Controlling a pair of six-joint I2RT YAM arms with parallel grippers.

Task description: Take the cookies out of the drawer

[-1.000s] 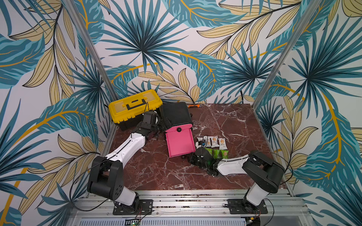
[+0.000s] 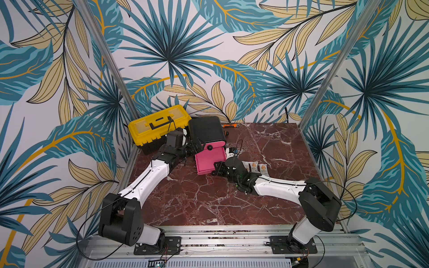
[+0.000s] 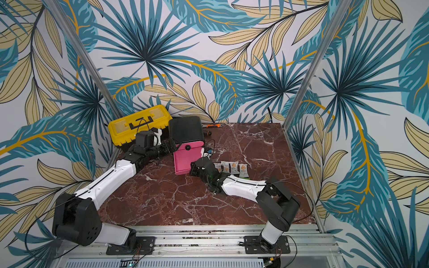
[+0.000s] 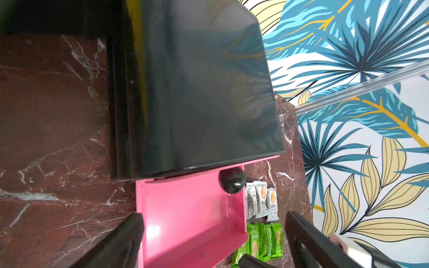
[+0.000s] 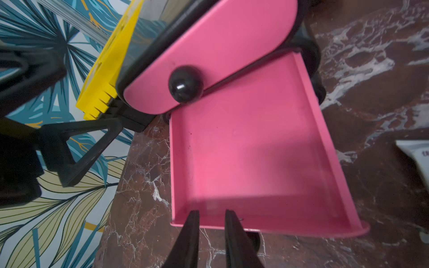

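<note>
The pink drawer (image 5: 250, 156) stands pulled out of its black cabinet (image 2: 206, 129) and is empty inside. White cookie packets (image 3: 243, 170) lie on the table to its right. Green packets (image 4: 268, 241) are beside them in the left wrist view, mostly hidden by the right arm from above. At the drawer's front edge is my right gripper, its fingers a little apart, with nothing seen held between them; a black knob (image 5: 253, 241) shows just beside one finger. My left gripper is open at the cabinet's left front corner.
A yellow toolbox (image 2: 159, 122) stands close to the cabinet's left side. Behind to the right lies an orange tool (image 2: 229, 126). The table (image 2: 192, 201) is bare in front of the drawer and at the far right.
Cabinet and drawer have shifted backward and slightly left. My right gripper has moved the same way along the drawer's front, and its arm now covers the green packets. The left arm has moved slightly.
</note>
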